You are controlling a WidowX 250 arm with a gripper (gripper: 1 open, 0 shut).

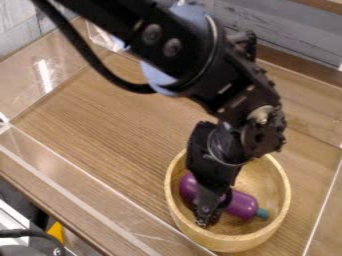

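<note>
A purple eggplant-like toy (241,205) with a teal tip lies in a pale yellow bowl (262,228) at the lower right. My black gripper (206,200) reaches down from the top into the bowl, its fingers around the middle-left part of the purple toy. Whether they grip it cannot be told, as the fingers are dark and overlap.
Bare wooden surface (100,130) fills the left and middle. A clear rim runs along the lower left edge, with black cables beyond it. A grey wall stands at the back.
</note>
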